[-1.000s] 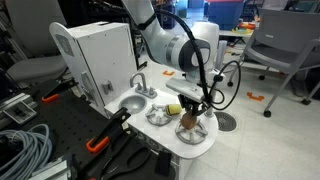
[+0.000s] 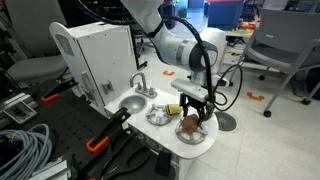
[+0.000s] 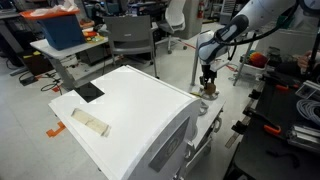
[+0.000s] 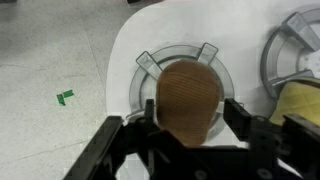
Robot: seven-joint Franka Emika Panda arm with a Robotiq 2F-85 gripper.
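Observation:
A rounded brown object (image 4: 187, 95) rests on a grey round burner (image 4: 140, 88) with metal spokes, at the edge of a white countertop (image 4: 126, 50). My gripper is low over it, its dark fingers (image 4: 235, 112) apart on the left and right of the brown object. In the wrist view a narrow gap seems to show on either side, so I cannot tell of any contact. From exterior view 1, the gripper (image 2: 194, 115) comes down on the brown object (image 2: 188, 124) from above and partly covers it.
Beside it are a second burner (image 2: 159, 114) and a yellow sponge-like item (image 2: 175, 109). Farther left are a sink (image 2: 132, 104) with a faucet (image 2: 142, 80) and a white cabinet (image 2: 88, 60). Open floor (image 2: 245, 145) lies beyond the counter's rounded edge.
My gripper has opened wider around the brown object over the last second. The burners, yellow item and sink stay where they were.

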